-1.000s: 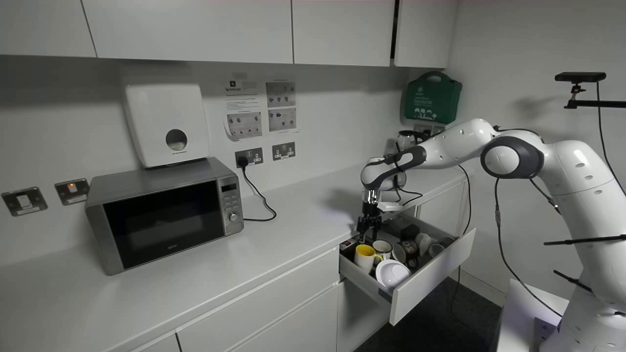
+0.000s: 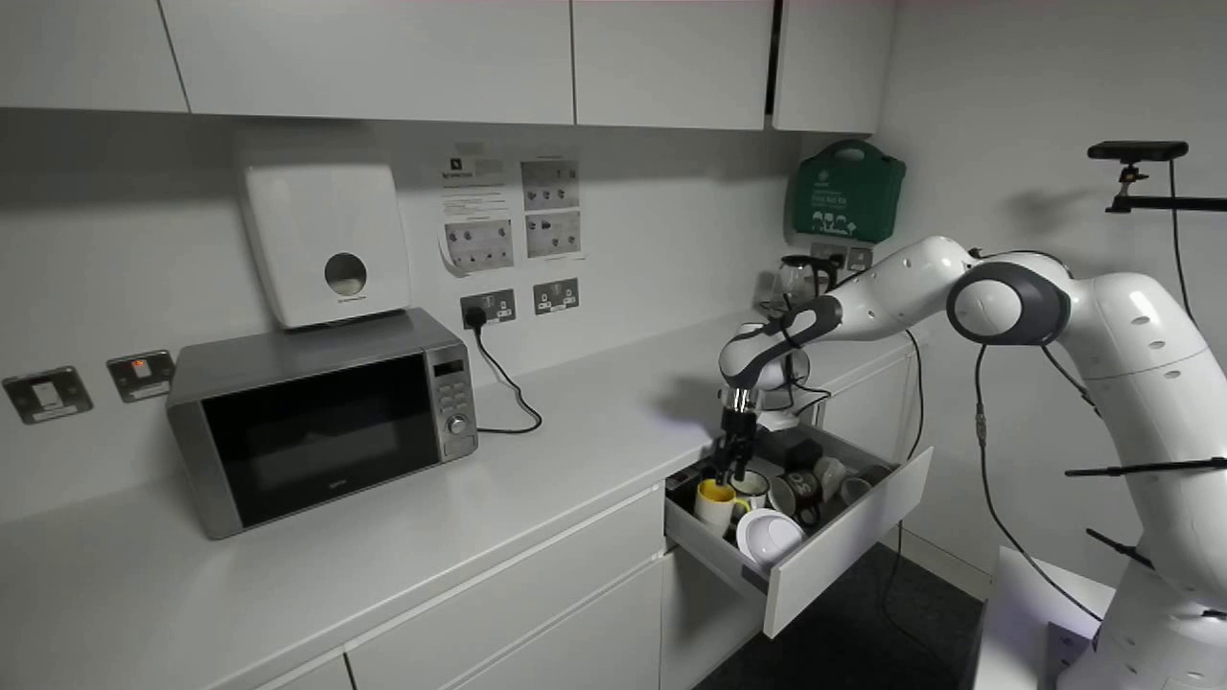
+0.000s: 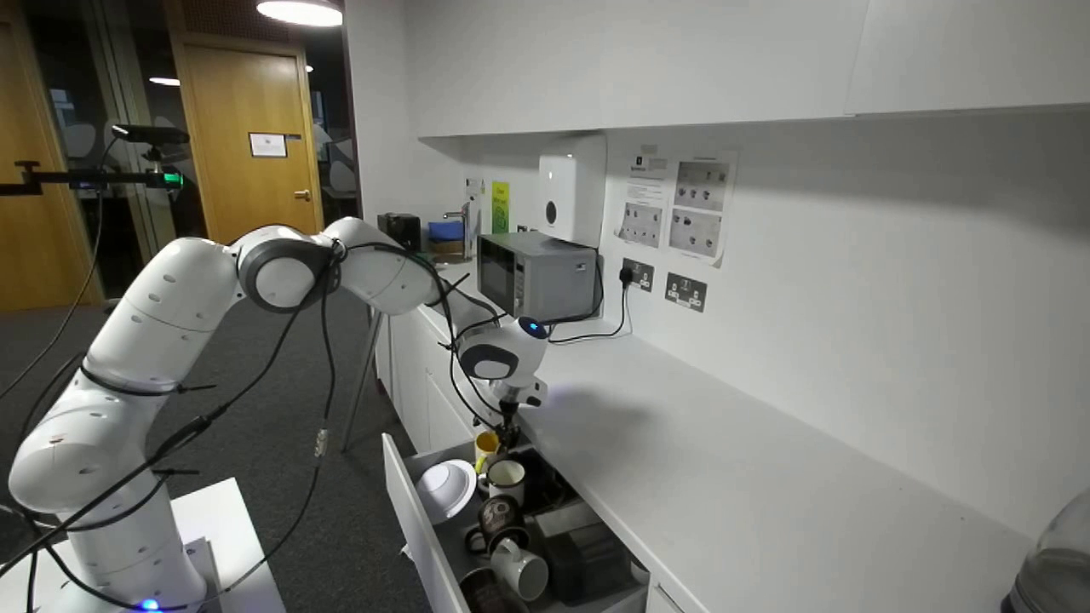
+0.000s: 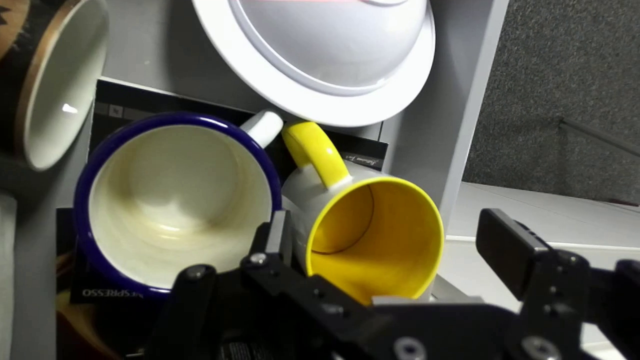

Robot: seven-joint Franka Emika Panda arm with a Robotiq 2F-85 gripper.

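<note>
In the wrist view my gripper is open, its fingers on either side of a white mug with a yellow inside (image 4: 384, 231). One finger (image 4: 277, 233) reaches over the gap between this mug and a cream mug with a blue rim (image 4: 180, 180). The other finger (image 4: 510, 252) stands apart from the yellow mug, out past the drawer's side wall in this view. The yellow mug leans, its handle pointing toward an upturned white bowl (image 4: 336, 54). In exterior view 1 the gripper (image 2: 731, 470) points down into the open drawer (image 2: 845, 540).
Dark mugs (image 3: 501, 521) and a paler mug (image 3: 519, 569) lie farther along the drawer, near a dark box (image 3: 588, 562). The counter (image 2: 575, 414) beside the drawer is mostly clear. A microwave (image 2: 322, 414) stands to the left. Cables hang from the arm.
The gripper has moved a little to the right and lower toward the mugs in exterior view 1. The mugs and the bowl look unmoved.
</note>
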